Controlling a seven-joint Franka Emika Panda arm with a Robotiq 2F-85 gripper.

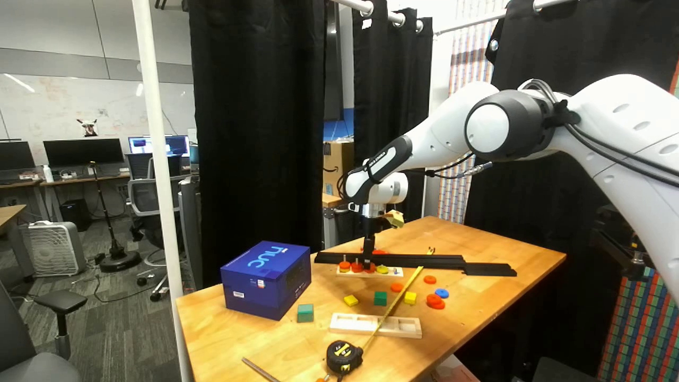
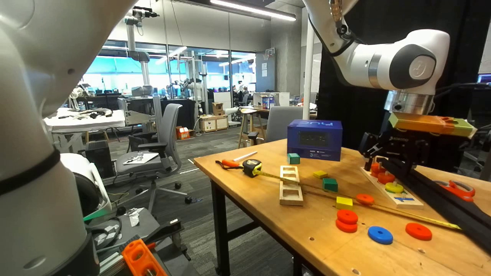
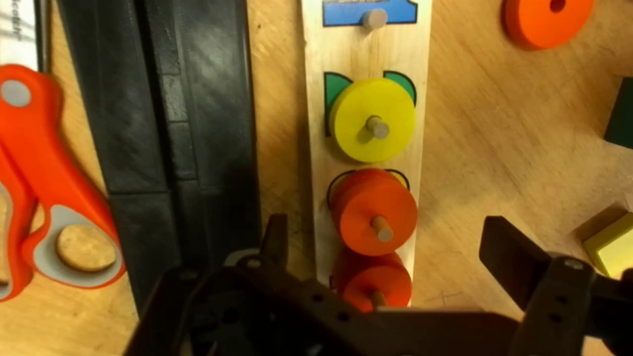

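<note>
A long wooden peg board lies on the table, its pegs threaded with discs. In the wrist view, one peg is bare, one carries a yellow disc, and two closer pegs carry red discs. My gripper is open above the board, its fingers to either side of the red discs and nothing gripped. The left finger hangs between the board and a black bar; the right one is over bare wood. Exterior view 2 shows the gripper low at the board's far end.
The black bar runs beside the board, with orange scissors beyond it. Loose discs and blocks, a tape measure, an empty wooden tray and a blue box share the table. Its front left is mostly clear.
</note>
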